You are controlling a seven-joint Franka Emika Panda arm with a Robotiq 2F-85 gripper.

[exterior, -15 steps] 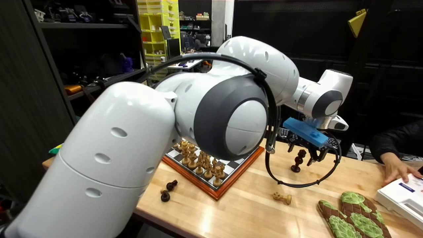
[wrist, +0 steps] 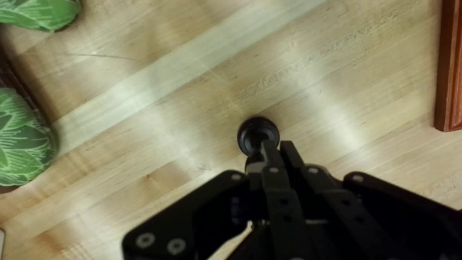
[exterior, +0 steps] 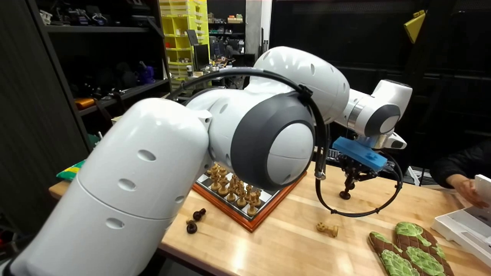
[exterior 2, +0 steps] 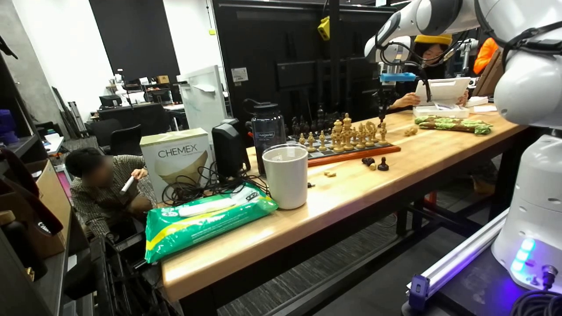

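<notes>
A dark chess piece (exterior: 345,195) stands on the bare table to the right of the chessboard, its upper part hidden by my gripper (exterior: 352,177). From the wrist, its round base (wrist: 255,132) appears just past the fingertips, and part of its body (wrist: 252,160) shows beside one finger. The gripper is shut, its two black fingers nearly together. I see nothing clearly between them. The second exterior view has the gripper (exterior 2: 382,112) low over the table behind the board.
The wooden-edged chessboard (exterior: 251,223) holds several pieces. A light piece (exterior: 327,229) lies nearer the front, dark pieces (exterior: 191,227) lie left, and a green-brown mitt (exterior: 416,253) lies right. A person's hand (exterior: 467,188) is at a white box (exterior: 460,227).
My gripper was open around the dark piece's upper part and is now shut there, the wrist a little farther right and lower. The piece's base barely shifted. The person has lifted the white box's lid.
</notes>
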